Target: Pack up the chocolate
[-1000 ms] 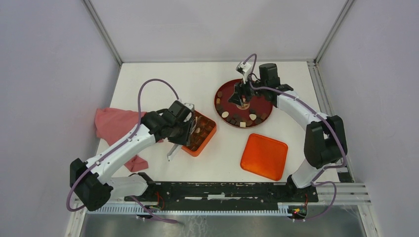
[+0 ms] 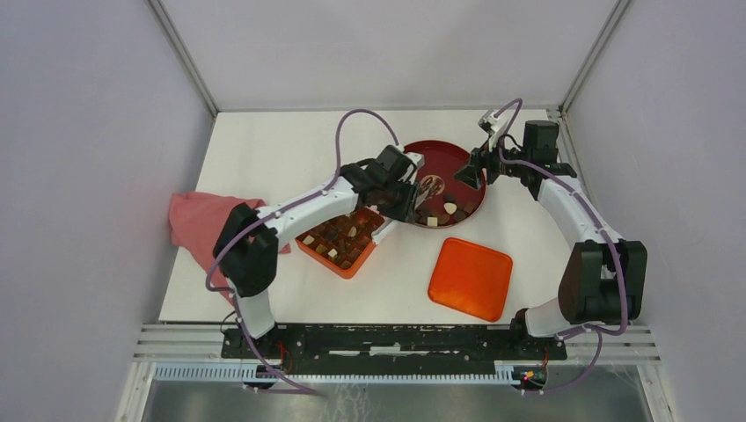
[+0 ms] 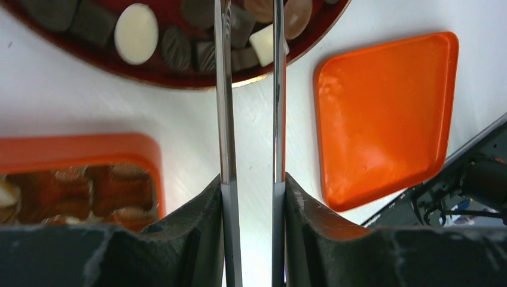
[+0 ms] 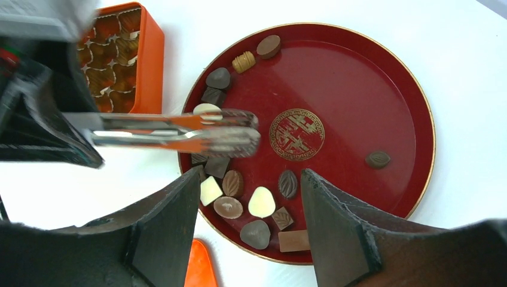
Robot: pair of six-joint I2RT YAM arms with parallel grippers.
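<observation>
Metal tongs (image 3: 226, 125) sit lengthwise between the fingers of my left gripper, which presses on both arms. Their blurred tips (image 4: 233, 142) hover over the left part of the round red tray (image 4: 359, 78), with a gap between them; no chocolate shows held there. Several dark, milk and white chocolates lie around the tray's edge, among them a white chocolate (image 4: 262, 202) and a brown oval (image 4: 233, 183). Above the tray's right side, my right gripper (image 2: 471, 178) is open and empty. The orange compartment box (image 2: 348, 275) holds some chocolates, partly hidden by the left arm.
An empty orange tray (image 2: 471, 280) rests front right of the red tray. A red cloth (image 2: 207, 230) is crumpled at the left, partly under the left arm. White table is clear between the box and the orange tray.
My left arm has swung right and back, carrying the tongs from the compartment box to the red tray. The right arm has drawn away to the right. The containers have stayed put.
</observation>
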